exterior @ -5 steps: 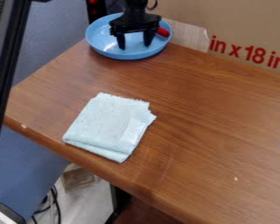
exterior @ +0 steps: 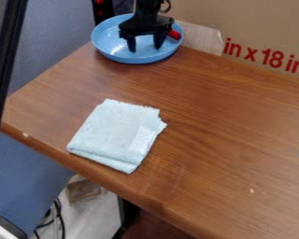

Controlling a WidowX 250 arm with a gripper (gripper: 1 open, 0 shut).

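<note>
My black gripper (exterior: 145,35) is down inside a light blue plate (exterior: 120,51) at the far left corner of the table. A red object (exterior: 175,34) shows at its right side, partly behind the gripper. Whether anything is between the fingers, and how far apart they are, is hard to tell. A folded pale cloth (exterior: 115,135) lies near the table's front left.
The wooden table (exterior: 234,131) is clear in the middle and right, apart from a small blue patch at the right edge. A cardboard panel (exterior: 258,28) with red lettering stands behind. The table's left edge drops off to the floor.
The gripper has shifted very slightly within the plate; otherwise little differs.
</note>
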